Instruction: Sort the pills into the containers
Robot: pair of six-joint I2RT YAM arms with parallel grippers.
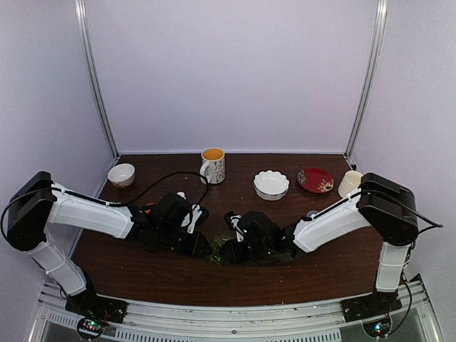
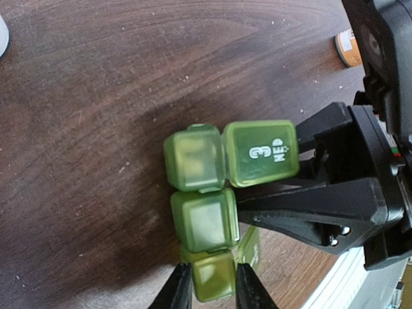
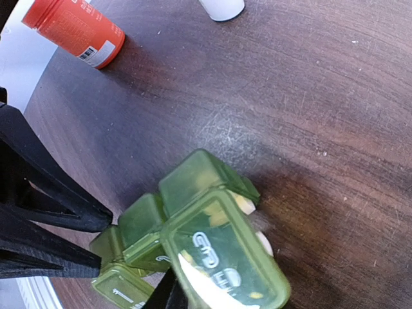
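A translucent green pill organizer (image 2: 205,219), a row of small compartments, lies at an angle between my grippers. A lid (image 2: 262,152) with white lettering is swung open beside its far end. In the left wrist view, my left gripper has its fingertips against both sides of the near compartment. From the right, the black fingers (image 2: 309,209) of my right gripper (image 1: 229,251) reach the organizer. An open lid (image 3: 225,254) covers much of those fingers in the right wrist view, so their grip cannot be judged. Pale, yellowish contents show through the green plastic.
Behind the arms stand a small white bowl (image 1: 122,174), a mug (image 1: 214,166), a scalloped white bowl (image 1: 271,184), a red plate (image 1: 315,180) and a cream cup (image 1: 350,184). An orange-red bottle (image 3: 80,31) and a white bottle (image 3: 222,6) are near the grippers. The front tabletop is clear.
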